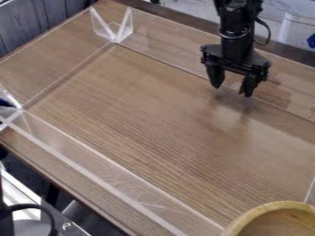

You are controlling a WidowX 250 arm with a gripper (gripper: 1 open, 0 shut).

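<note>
My black arm hangs from the top of the camera view, its gripper (233, 80) low over the wooden table (123, 138) at the back right. Two dark fingers point downward, standing apart. I see nothing clearly held between them, though the view is small and dark there.
A tan round bowl or basket (264, 223) sits at the bottom right corner. Clear plastic edging runs along the table's sides, with a clear corner piece (113, 28) at the back left. Dark objects lie at the lower left. The middle of the table is clear.
</note>
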